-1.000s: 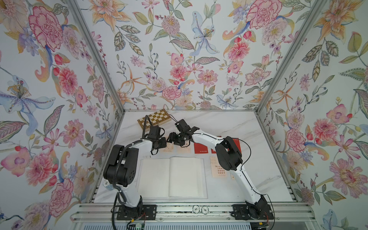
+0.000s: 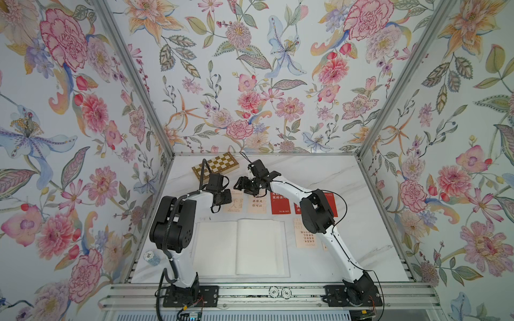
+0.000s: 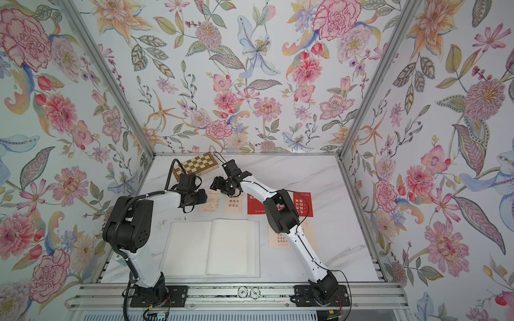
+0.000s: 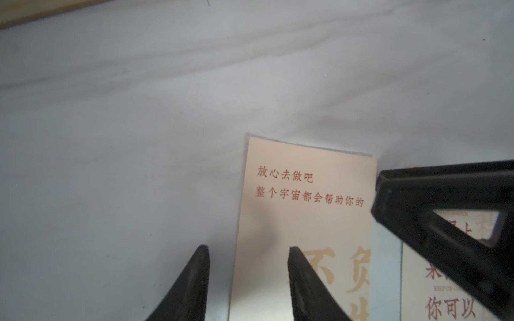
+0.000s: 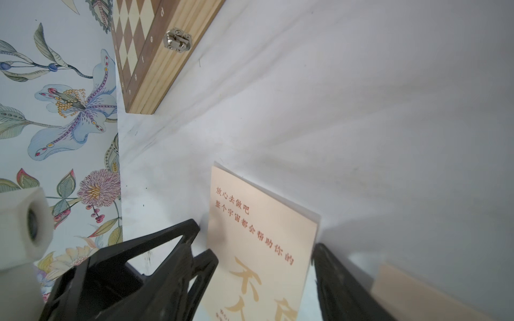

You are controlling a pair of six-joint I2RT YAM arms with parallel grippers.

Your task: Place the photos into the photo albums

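A cream photo card with red and gold lettering lies on the table below both grippers, with a second cream card to its right in the left wrist view. An open album with blank pages lies in front. My left gripper is low at the card's left side, its fingertips apart over the card's edge; whether they grip it is unclear. My right gripper is over the same card's top part, fingertips apart at about the card's two sides. More cream and red cards lie to the right.
A wooden chessboard stands at the back left. The back right of the table is clear. A small object sits at the front left.
My right gripper has moved toward the back over the last second. My left gripper has barely moved.
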